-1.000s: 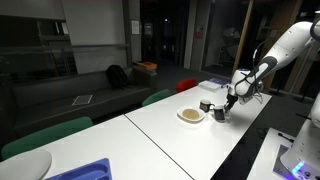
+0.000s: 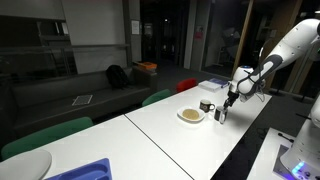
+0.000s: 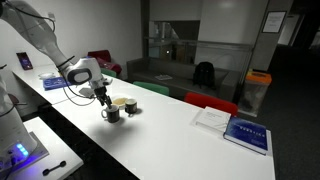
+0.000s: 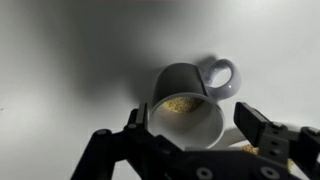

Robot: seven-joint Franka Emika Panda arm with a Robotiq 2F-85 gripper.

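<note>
A dark grey mug point(image 4: 180, 85) stands on the white table, its opening facing the wrist camera and some golden-brown matter at its bottom. Its handle point(image 4: 222, 78) points to the upper right in that view. My gripper is part open above the mug, with the fingers point(image 4: 139, 118) spread to either side of the rim; nothing is visibly clamped. In exterior view 2, the same mug point(image 3: 113, 116) is just below and beside the gripper point(image 3: 104, 100). Whether the fingers touch the rim I cannot tell.
A second dark mug point(image 2: 206, 106) and a pale plate point(image 2: 181, 117) with golden-brown contents stand close by. A blue tray point(image 2: 80, 176) and a white round plate point(image 2: 25, 166) lie at the table's far end. Wide table space between is bare.
The gripper has risen a little and drawn slightly away from the mug. The mug, which looked tilted and darker earlier, now appears upright.
</note>
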